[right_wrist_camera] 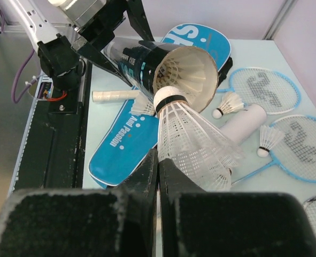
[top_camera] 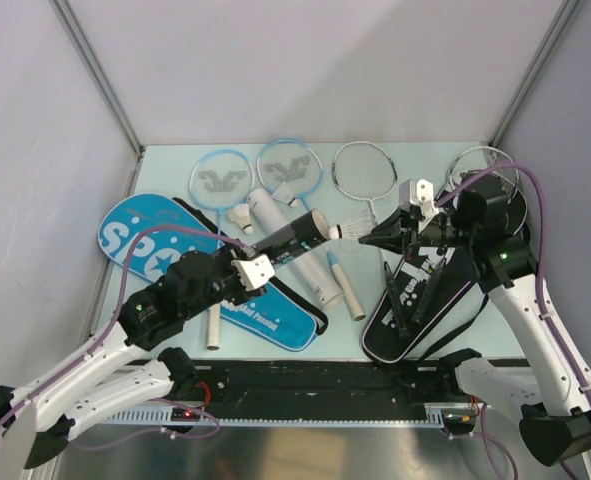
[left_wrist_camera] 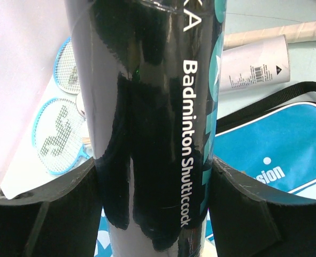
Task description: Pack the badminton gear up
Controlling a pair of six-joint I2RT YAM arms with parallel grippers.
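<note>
A black Badminton Shuttlecock tube (top_camera: 290, 238) (left_wrist_camera: 147, 107) (right_wrist_camera: 139, 64) is held tilted in my left gripper (top_camera: 247, 278), which is shut on it; white shuttlecocks show inside its open end. My right gripper (top_camera: 373, 240) is shut on a shuttlecock (top_camera: 350, 230) (right_wrist_camera: 187, 134) by its skirt, cork toward the tube's mouth and very close to it; whether they touch I cannot tell.
Blue-ringed rackets (top_camera: 220, 175), loose shuttlecocks (top_camera: 240, 215), a white tube (top_camera: 315, 280) and a blue bag (top_camera: 145, 230) lie on the table. A black bag (top_camera: 395, 330) with rackets fills the right side.
</note>
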